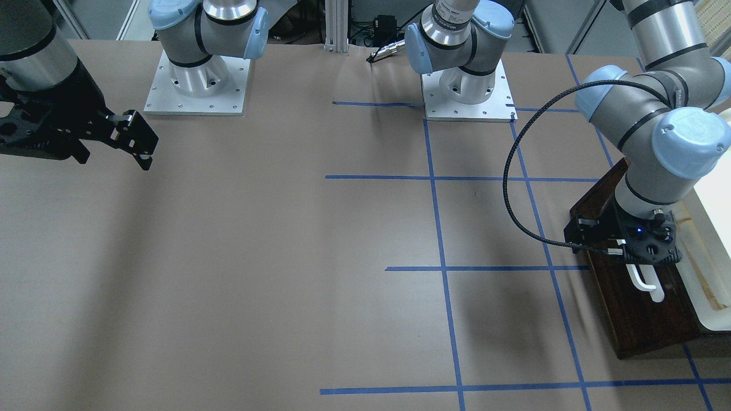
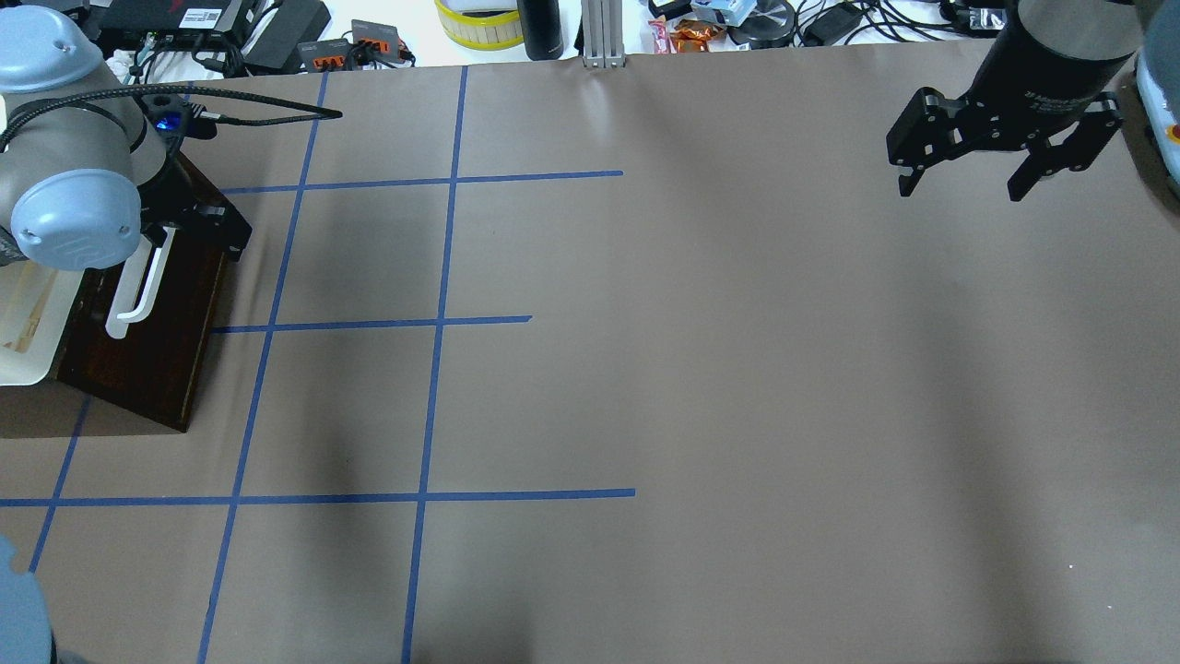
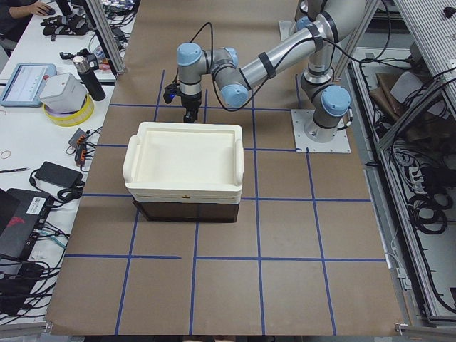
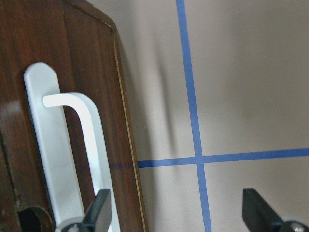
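A dark wooden box (image 1: 613, 315) with a white handle (image 1: 649, 287) on its side and a cream inner tray (image 3: 184, 157) on top stands at the right in the front view. My gripper is down over the handle in the left wrist view, open, its left finger at the handle's near part, its right finger over bare table. Whether that finger touches the handle I cannot tell. The gripper is mostly hidden under the arm's wrist in the front and top views.
A second arm's gripper (image 2: 960, 183) hangs over the bare table opposite. Further arm bases (image 1: 199, 99) stand at the back. The taped grid floor beside the box is clear.
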